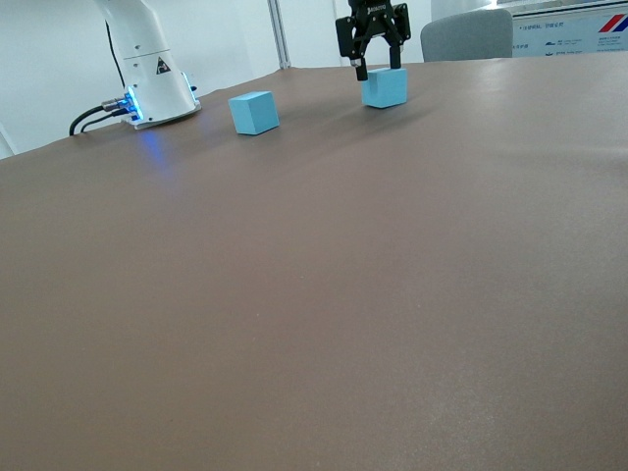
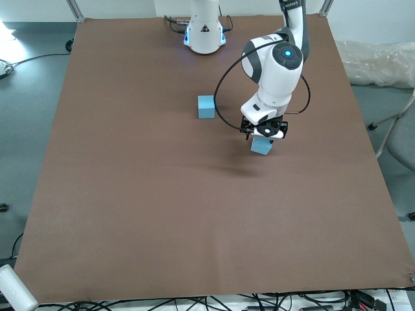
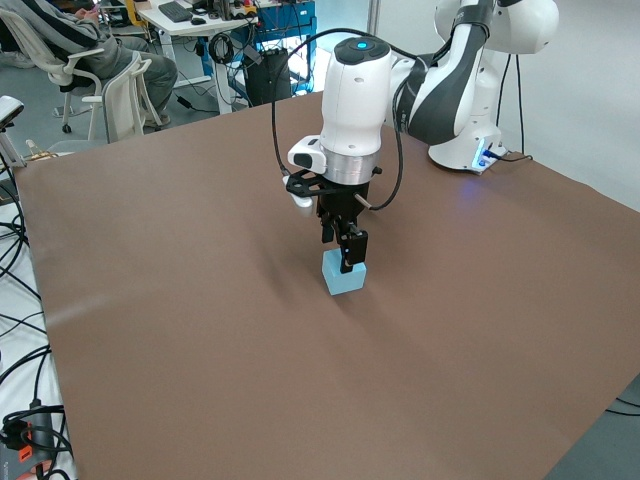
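Note:
My black gripper [image 1: 378,61] is low over a light blue cube [image 1: 384,90], its fingers at the cube's top in the top view; in the right view the same cube [image 3: 342,280] shows beneath the gripper [image 3: 344,256]. In the left view the cube [image 2: 261,146] is partly under the wrist. Whether the fingers grip it I cannot tell. A second blue cube [image 2: 206,108] stands apart, nearer the arm's base, also seen in the top view [image 1: 253,114].
The brown table [image 2: 188,201] is largely clear. The white arm base [image 2: 205,29] with cables stands at the back. A grey chair [image 2: 403,136] is beside the table, and cables run along the front edge.

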